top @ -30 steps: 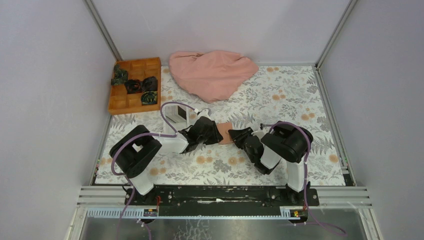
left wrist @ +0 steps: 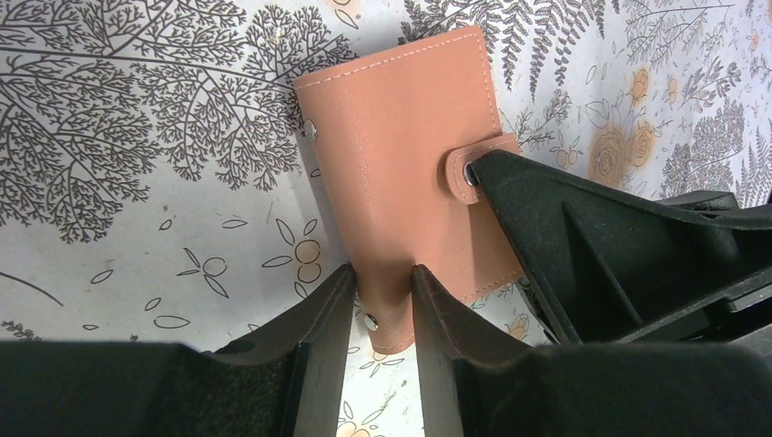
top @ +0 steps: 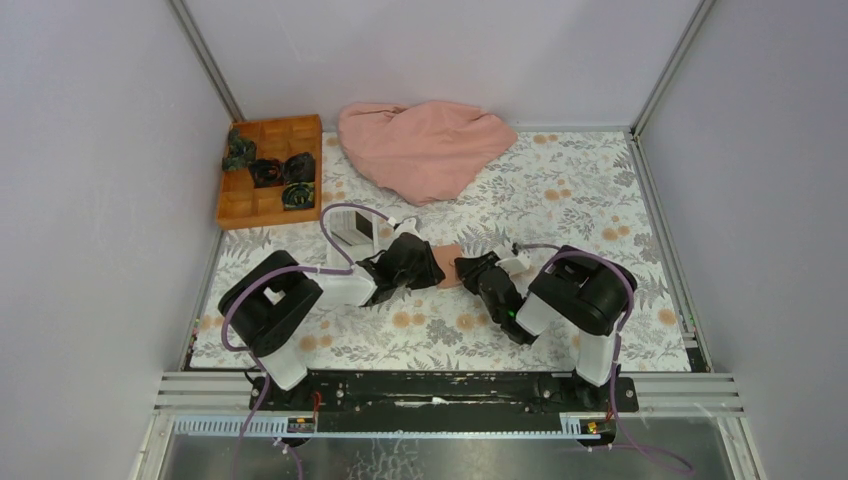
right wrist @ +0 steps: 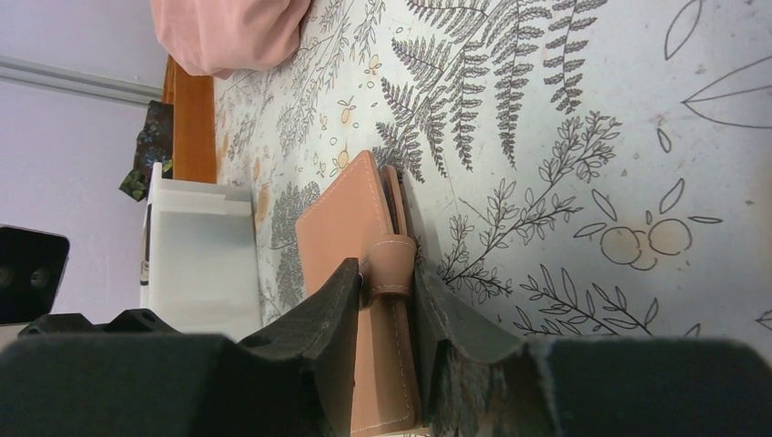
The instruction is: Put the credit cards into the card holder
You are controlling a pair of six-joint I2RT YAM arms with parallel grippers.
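Note:
The pinkish-tan leather card holder (left wrist: 410, 118) lies folded on the patterned cloth, between my two grippers. In the left wrist view, the fingers of my left gripper straddle its rounded fold and close on it. At the opposite edge, my right gripper is closed on the strap (right wrist: 391, 259); one finger lies over it and the other behind the holder's edge. A metal snap (left wrist: 471, 173) shows beside the right fingertip in the left wrist view. Whether the snap is fastened cannot be told. I cannot see any cards inside the holder.
To the left stands a white rack (top: 345, 228), partly behind my left arm. A wooden tray (top: 230, 205) with dark rolled items sits at the back left, and a pink cloth (top: 425, 145) lies at the back. Free cloth surface stretches across the right side.
My right gripper has tilted slightly, and the holder's edge by it has hardly moved. The left arm looks unchanged.

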